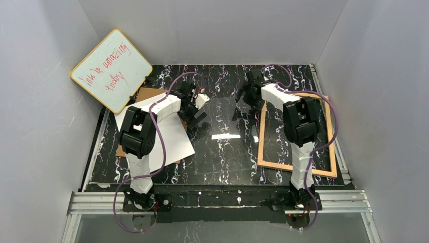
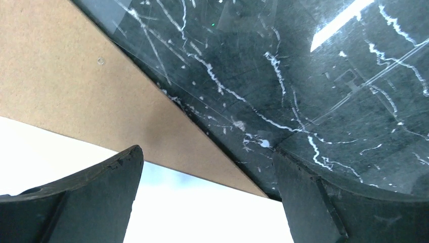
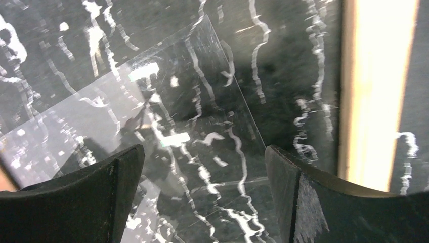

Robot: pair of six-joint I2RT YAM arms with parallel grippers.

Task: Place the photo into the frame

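A clear sheet (image 1: 222, 157) lies at the middle of the table, its corner and edges showing in the right wrist view. Empty and flat, the wooden frame (image 1: 260, 142) is to its right. A white sheet, perhaps the photo (image 1: 174, 144), rests over the brown board (image 2: 66, 76) on the left; its face looks blank. My left gripper (image 1: 202, 110) stands open near the clear sheet's upper left, the white sheet's edge and board below it in its wrist view. Open too, my right gripper (image 1: 247, 101) is over the clear sheet's upper right corner region, nothing visibly held.
A whiteboard (image 1: 111, 71) with red writing leans at the back left. Grey walls (image 1: 217, 30) enclose the table. My right arm crosses above the frame and my left arm above the white sheet. Bare marble table (image 1: 217, 78) shows at the back.
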